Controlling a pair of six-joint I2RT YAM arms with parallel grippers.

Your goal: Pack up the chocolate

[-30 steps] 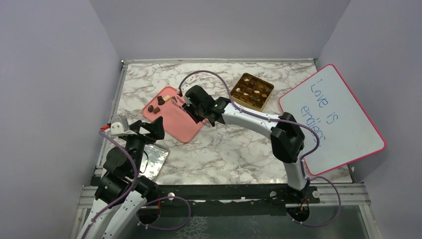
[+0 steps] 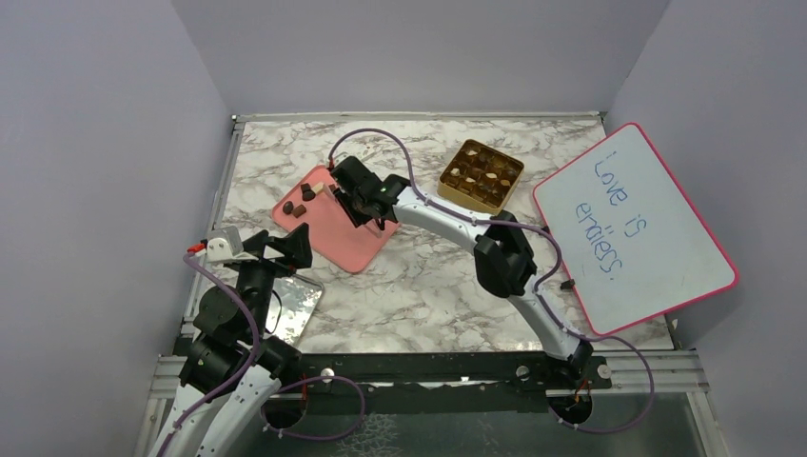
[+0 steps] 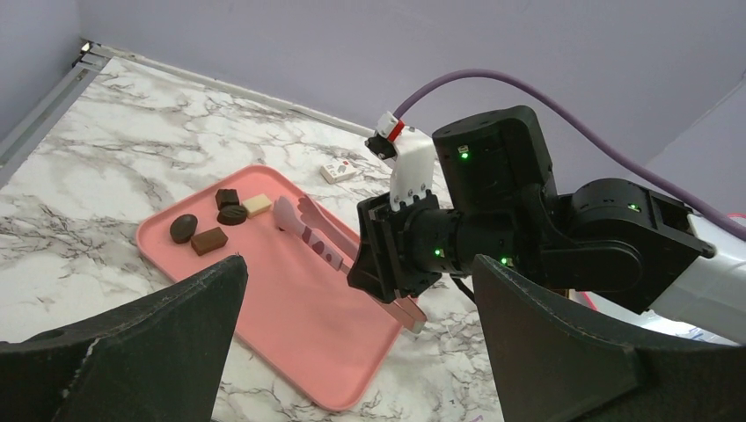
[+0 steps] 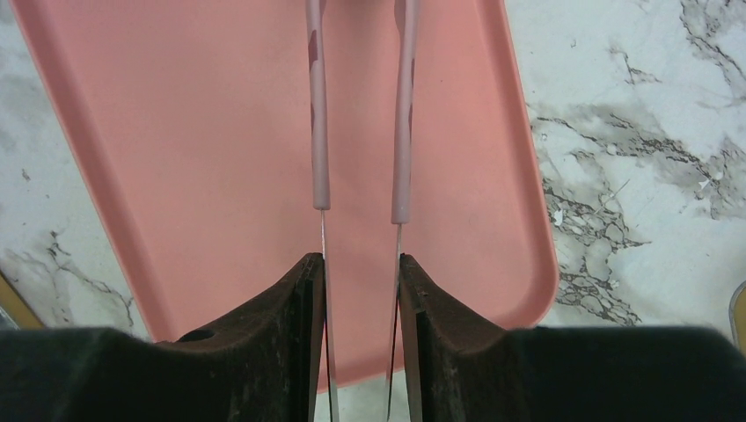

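Note:
My right gripper is shut on tongs [image 4: 319, 158] with metal arms and pinkish tips, which point over the pink tray [image 3: 290, 330]. The tong tips stand apart, close to a cream chocolate [image 3: 257, 205] in the left wrist view; whether they touch it cannot be told. Around it on the tray lie a dark cube [image 3: 227, 198], a dark round chocolate [image 3: 232, 216], a dark oval one [image 3: 183, 229] and a brown block [image 3: 209, 241]. The gold box [image 2: 472, 200] at the back right holds several chocolates. My left gripper is open and empty, at the table's front left.
A silver tray [image 2: 298, 303] lies beside the left arm. Behind the pink tray is a small white block [image 3: 339, 170]. The whiteboard [image 2: 628, 228] fills the right side. Bare marble lies between the pink tray and the gold box.
My right arm has moved left and slightly toward the back, bringing the tongs further over the pink tray. The left arm has barely shifted; the chocolates look unmoved.

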